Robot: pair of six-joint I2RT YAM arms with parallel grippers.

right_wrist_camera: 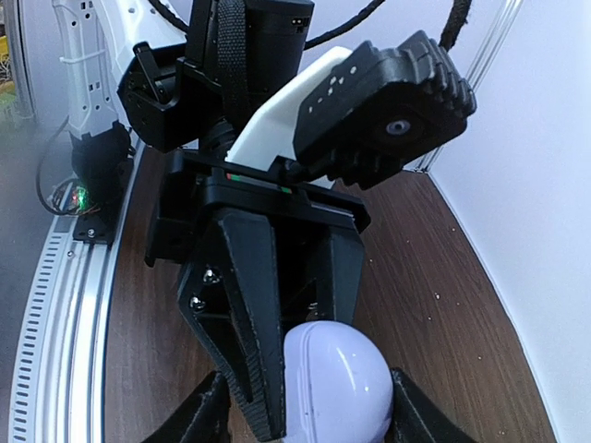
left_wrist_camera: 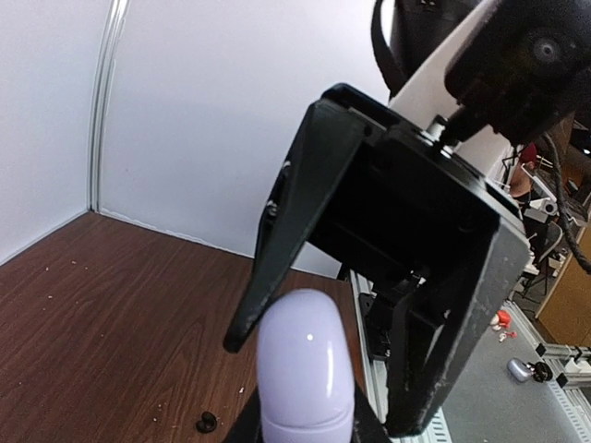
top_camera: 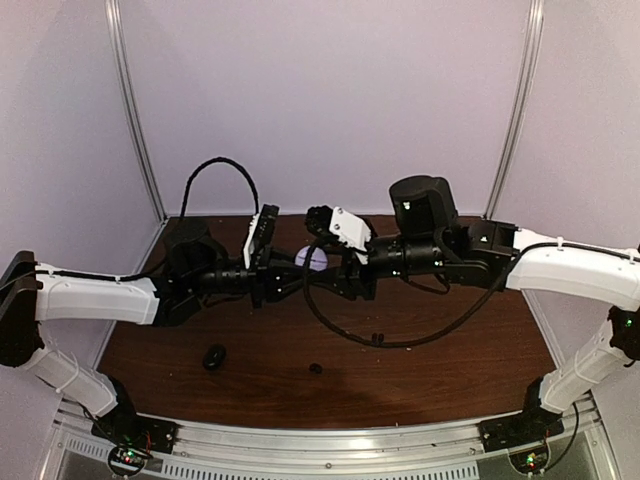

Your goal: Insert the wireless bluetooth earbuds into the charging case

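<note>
The rounded lilac charging case (top_camera: 313,259) is up in the air between the two arms, its lid looking closed. My left gripper is shut on it, with the dark fingers at both sides of the case. From the right, my right gripper reaches around the case; its fingers stand wider than the case, with a gap on one side. Two small black earbuds lie on the brown table below: one earbud (top_camera: 316,368) near the front middle, the other earbud (top_camera: 377,338) slightly farther right, close to a hanging cable in the top view.
A black oval object (top_camera: 214,356) lies on the table at the left. The right arm's loose cable (top_camera: 440,335) loops down in front of the grippers. Much of the wooden table (top_camera: 450,380) is bare.
</note>
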